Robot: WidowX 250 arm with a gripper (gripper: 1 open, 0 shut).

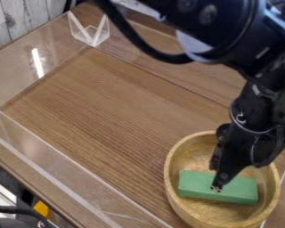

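Note:
A green rectangular block (199, 185) lies in a wooden bowl (181, 207) at the bottom right of the camera view. The black gripper (226, 171) reaches down from the upper right into the bowl, its tips just over the block's upper edge; whether they touch it is unclear, and the gap between the fingers is hard to make out.
A bare wooden table (109, 116) fills the middle and left, bordered by clear plastic edges. A clear plastic bracket (90, 32) stands at the back left. Cables (17, 210) show at the lower left.

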